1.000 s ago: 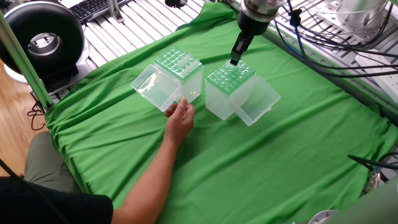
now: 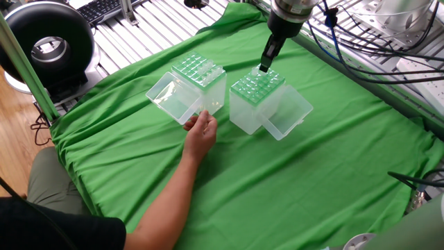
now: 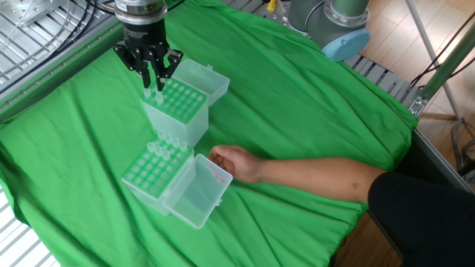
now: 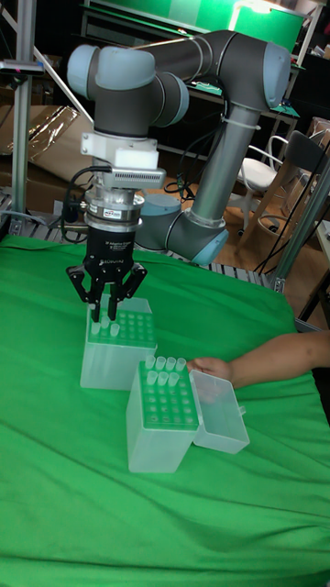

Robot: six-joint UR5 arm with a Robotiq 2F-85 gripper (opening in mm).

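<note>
Two clear plastic boxes with green perforated racks stand on the green cloth, lids hinged open. The box nearer the arm (image 3: 177, 122) has a few pale tips (image 4: 115, 329) at one corner of its rack (image 4: 135, 328). Right over that corner, my gripper (image 4: 104, 315) points down, its black fingers (image 4: 114, 302) a narrow gap apart. One tip seems to stand at the gap, but whether the fingers touch it is unclear. The other box (image 4: 156, 445) carries several upright tips (image 3: 165, 147) along one side of its rack (image 3: 148, 174).
A person's hand (image 2: 200, 132) touches the open lid (image 2: 173, 99) of the second box. The first box's lid (image 2: 288, 112) juts out sideways. Black cables (image 2: 388, 66) run along the table's edge. The cloth (image 2: 277, 187) on the person's side is clear.
My gripper's tip has shifted slightly to the right in exterior view 1, staying over the same rack. The boxes and the person's hand have not moved.
</note>
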